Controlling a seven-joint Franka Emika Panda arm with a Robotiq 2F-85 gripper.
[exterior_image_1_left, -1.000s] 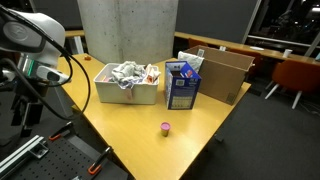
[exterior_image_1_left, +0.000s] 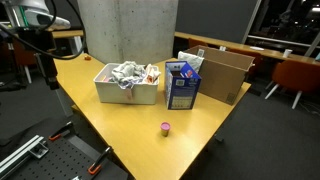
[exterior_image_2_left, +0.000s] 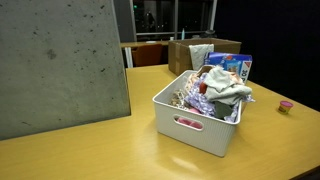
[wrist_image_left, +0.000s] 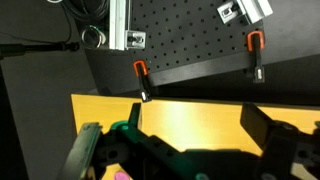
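My gripper is open, its dark fingers (wrist_image_left: 90, 150) wide apart with nothing seen between them. It hangs over the table's near edge and the dark perforated base plate (wrist_image_left: 190, 45). In exterior view 1, the arm (exterior_image_1_left: 35, 20) is at the upper left, away from the table objects. A white bin (exterior_image_1_left: 128, 92) full of crumpled cloths (exterior_image_2_left: 222, 88) stands on the wooden table. Right of it in that view is a blue box (exterior_image_1_left: 183, 85). A small pink-topped tub (exterior_image_1_left: 165, 129) stands alone nearer the front.
An open cardboard box (exterior_image_1_left: 225, 73) sits at the back right, and a concrete pillar (exterior_image_1_left: 133, 30) rises behind the bin. Black clamps with orange parts (exterior_image_1_left: 98, 162) line the base edge. The table's front middle is clear around the tub.
The arm has risen and shifted toward the upper left corner of exterior view 1, partly out of frame. The bin, blue box and tub have not moved.
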